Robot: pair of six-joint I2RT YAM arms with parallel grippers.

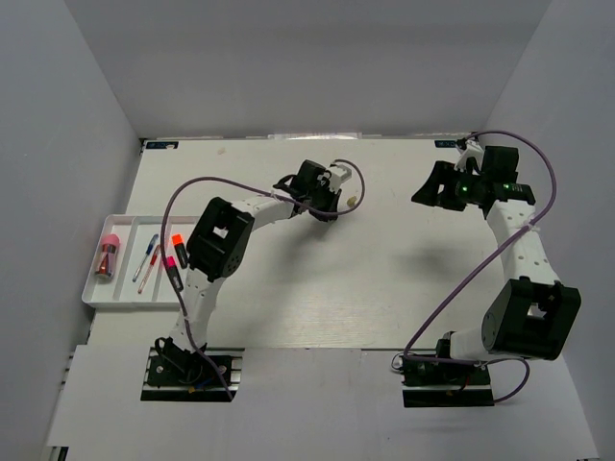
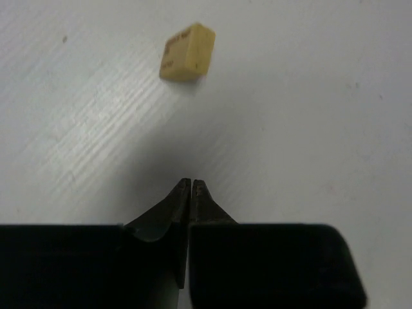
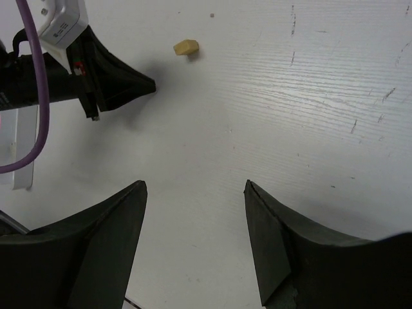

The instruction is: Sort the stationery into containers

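A small yellow block (image 2: pixel 188 53) with dark markings lies on the table, clear of the fingertips of my left gripper. Those tips are drawn together and nothing shows between them. From above, the block (image 1: pixel 352 201) is just to the right of my left gripper (image 1: pixel 327 216); it also shows in the right wrist view (image 3: pixel 187 47). My right gripper is open and empty over bare table. In the white divided tray (image 1: pixel 135 303) are a pink-topped container (image 1: pixel 107 257), a blue pen (image 1: pixel 146 256), a red pen (image 1: pixel 150 269) and highlighters (image 1: pixel 180 252).
My left arm (image 1: pixel 205 298) reaches over the tray's right side and hides part of it. The purple cable (image 1: pixel 178 279) loops along that arm. Between the two arms the table (image 1: pixel 356 288) is bare except for the small yellow block.
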